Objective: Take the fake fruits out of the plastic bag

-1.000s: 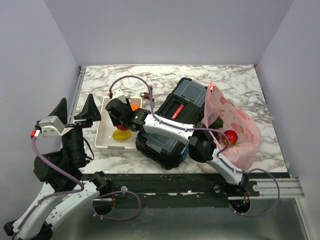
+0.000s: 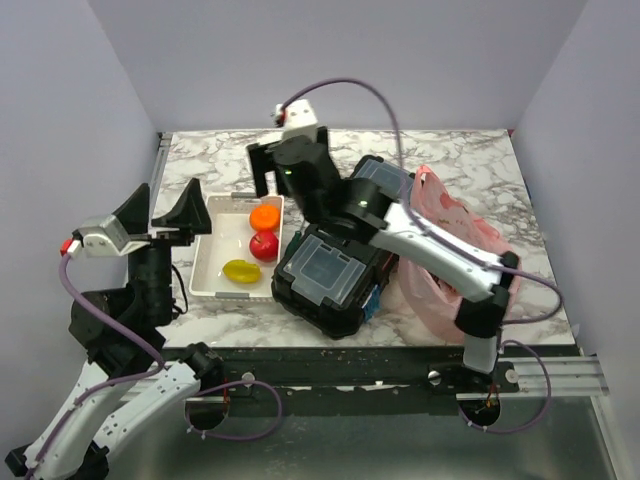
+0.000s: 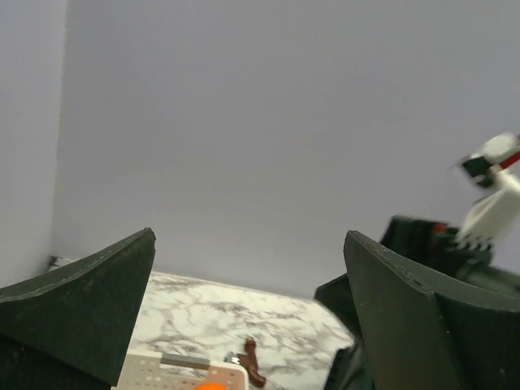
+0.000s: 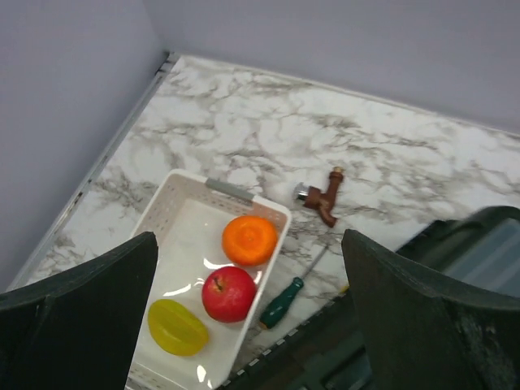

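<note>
A pink-red plastic bag (image 2: 427, 295) lies at the right of the table, its contents mostly covered by the right arm. The white tray (image 2: 204, 268) at the left holds an orange (image 2: 264, 218), a red apple-like fruit (image 2: 264, 245) and a yellow fruit (image 2: 241, 271). Raised over the toolbox's far left side, my right gripper (image 2: 262, 168) is open and empty; the tray shows well beyond its fingers (image 4: 422, 321) in the right wrist view. My left gripper (image 2: 170, 205) stands open and empty above the tray's left side.
A black toolbox (image 2: 325, 275) with clear lids lies between tray and bag. A brown pipe fitting (image 4: 323, 197) and a green-handled screwdriver (image 4: 281, 304) rest beside the tray. The marble table's back strip (image 4: 268, 97) is free.
Since a second ago, the right gripper has moved away from the red fruit, leaving it in the tray. Over the last second the right arm has risen and moved right. The left arm is nearly still.
</note>
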